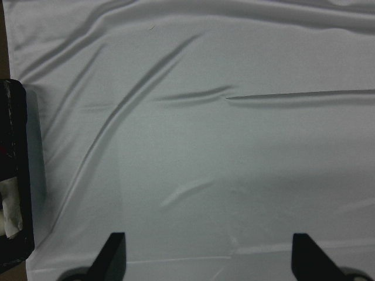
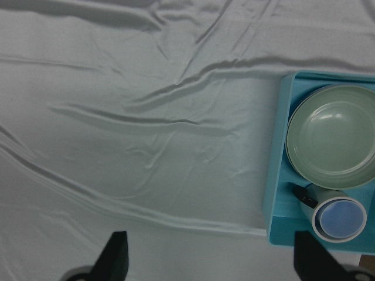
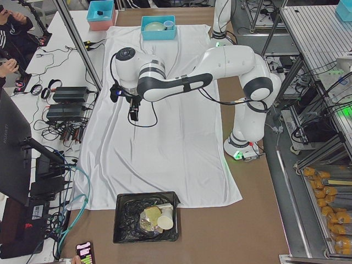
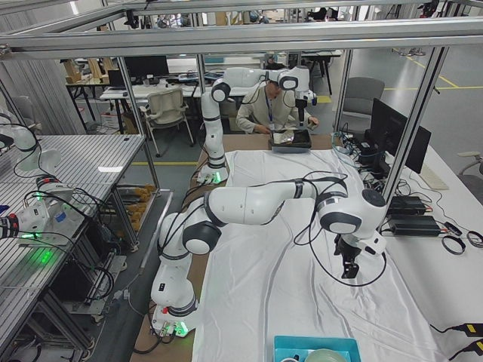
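A black lined bin point(image 3: 126, 216) holding paper cups and crumpled wrappers sits at one end of the white cloth point(image 3: 165, 154). At the other end a teal box point(image 2: 272, 193) holds green plates point(image 2: 331, 136) and a cup point(image 2: 340, 222) with a blue inside. My left gripper hangs open over bare cloth, the bin at the edge of its wrist view. My right gripper is also open and empty, with the box to the right in its wrist view.
Monitors point(image 4: 389, 136) and cabled black boxes line the side table. A phone point(image 3: 84, 252) is held beside the bin. A seated person point(image 4: 264, 113) is behind the bin. The middle of the cloth is clear.
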